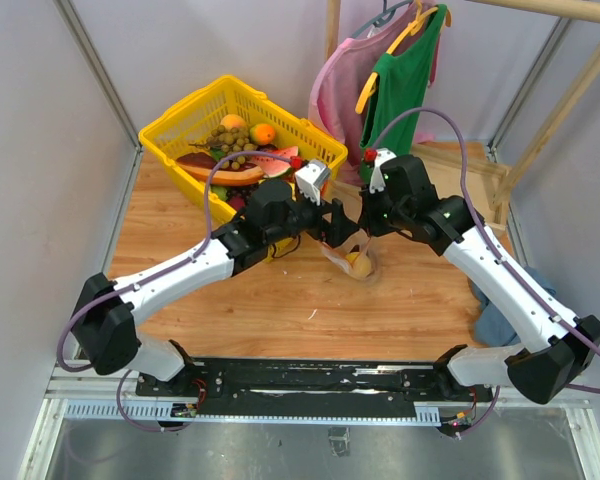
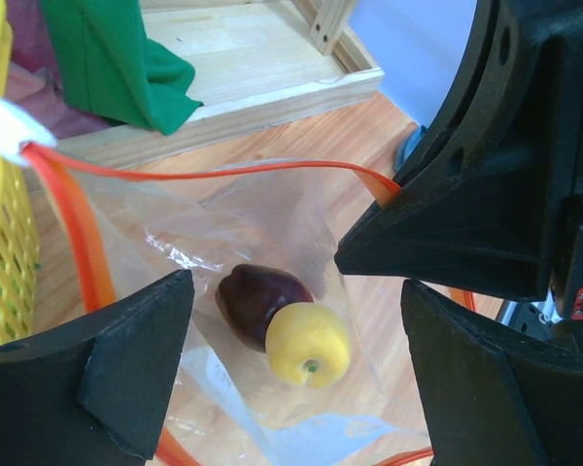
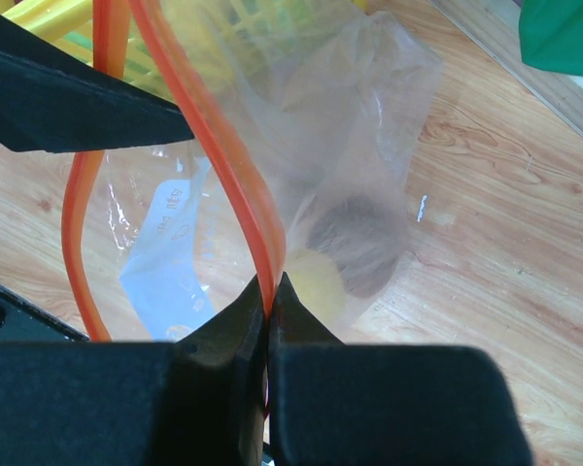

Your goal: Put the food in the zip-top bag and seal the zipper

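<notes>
The clear zip bag (image 1: 342,258) with an orange zipper hangs between my grippers. In the left wrist view a dark purple fruit (image 2: 257,301) and a yellow fruit (image 2: 309,345) sit low inside it. My left gripper (image 1: 335,228) is part open above the bag's mouth, with no food between its fingers. My right gripper is shut on the bag's orange zipper edge, the bag hanging from it.
The yellow crate (image 1: 155,135) of assorted food stands at the back left. Clothes (image 1: 385,110) hang behind my right arm. A blue cloth (image 1: 492,320) lies at the right; the front table is clear.
</notes>
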